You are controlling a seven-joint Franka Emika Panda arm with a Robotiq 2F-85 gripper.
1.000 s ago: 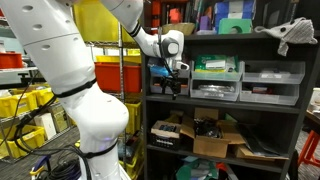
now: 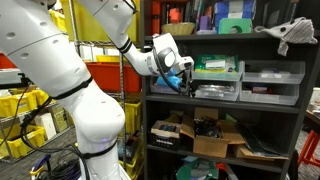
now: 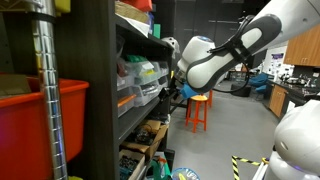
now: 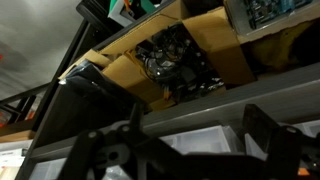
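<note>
My gripper shows its dark fingers along the bottom of the wrist view, spread apart with nothing visible between them. In exterior view 1 the white arm point(image 2: 168, 58) leans over the middle shelf, and its gripper point(image 2: 191, 88) is small and dark in front of the clear drawers. One clear drawer point(image 2: 215, 90) stands just right of the gripper. Whether the fingers touch a drawer cannot be made out. Pale drawer plastic point(image 4: 200, 140) appears behind the fingers in the wrist view.
A dark shelf edge point(image 4: 215, 100) crosses the wrist view. On the lower shelf stand an open cardboard box point(image 2: 250, 140) and a bin of dark parts point(image 2: 207, 130). More clear drawers point(image 2: 275, 90) fill the right side. Open floor point(image 3: 215, 150) lies beside the rack.
The upper arm links have shifted left, and the wrist body has tilted. The gripper has shifted right along the middle shelf. The drawers and boxes look unmoved.
</note>
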